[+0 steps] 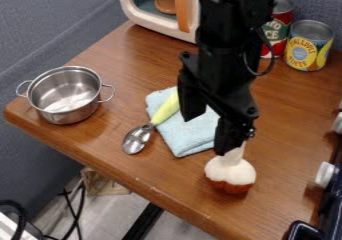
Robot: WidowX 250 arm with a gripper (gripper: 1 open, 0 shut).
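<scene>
The black gripper (pixel 233 144) points down over a white-topped cupcake-like item (pixel 230 175) near the front right of the table, its tip at or just above the white top; whether the fingers are open or shut is hard to tell. Left of it a pale blue cloth (pixel 191 136) lies under a metal spoon with a pale yellow handle (pixel 138 139). A steel pot (pixel 66 94) sits at the left edge of the wooden table (pixel 147 184).
A toy microwave (pixel 147 8) and several cans (pixel 310 46) stand at the back. A dark appliance with white knobs (pixel 325 199) lines the right edge. The table's centre-back is clear.
</scene>
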